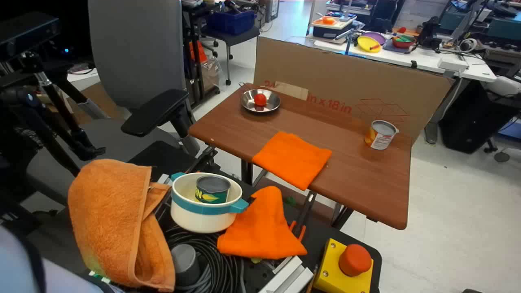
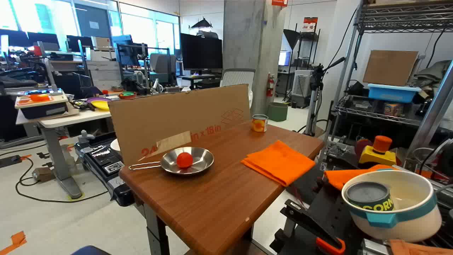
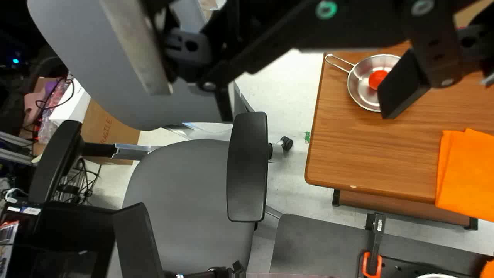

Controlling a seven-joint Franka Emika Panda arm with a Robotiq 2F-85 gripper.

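In the wrist view my gripper stands open, its two dark fingers far apart with nothing between them. It hangs above the gap between a grey chair and the brown table; one finger partly covers a steel pan. Inside that pan rests a red ball-like item. On the table's near side lies a folded orange cloth. A can with an orange and white label stands upright at the far end. The exterior views do not show the gripper's fingers.
A cream pot with teal handles, holding a corn can, sits on the black cart beside orange cloths. A yellow box with a red button is nearby. Cardboard walls the table's back edge. The table's middle has bare room.
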